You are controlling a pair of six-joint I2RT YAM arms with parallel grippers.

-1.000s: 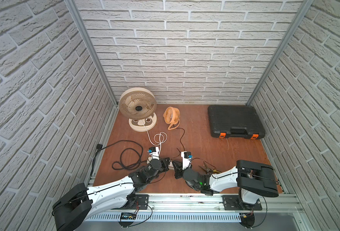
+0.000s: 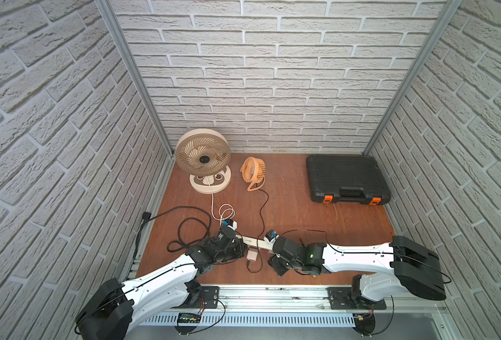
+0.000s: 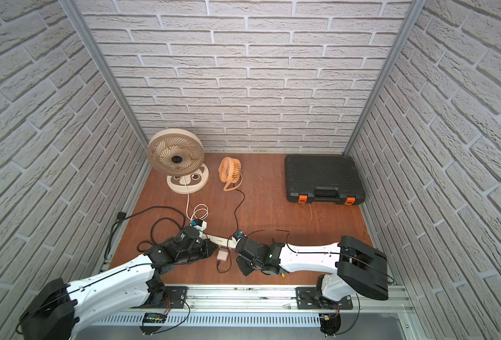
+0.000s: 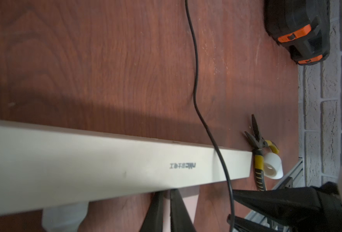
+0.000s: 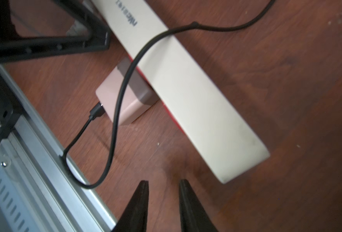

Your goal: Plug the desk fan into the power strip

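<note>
The white power strip (image 5: 182, 85) lies on the table, its socket side facing me. Against that side sits a pale pink adapter block (image 5: 124, 94), with a black cable plugged into its outer end; whether its prongs are fully in is hidden. The cable loops over the strip toward the small orange desk fan (image 2: 253, 170) at the back. My left gripper is shut at the strip's edge, just left of the adapter, with nothing clearly between its fingers. My right gripper stands open and empty, off the strip's end.
A large beige fan (image 2: 204, 161) stands at the back left. A separate pale plug (image 4: 64, 216) sits by the strip's near side. Pliers (image 4: 258, 150) and a white roll (image 4: 273, 165) lie beyond the strip. A black case (image 2: 348, 178) occupies the back right; the table's middle is clear.
My right gripper has moved away from the left one, to the right, uncovering the adapter. The left gripper has shifted slightly left and lower. The beige fan's white cord loop has moved left.
</note>
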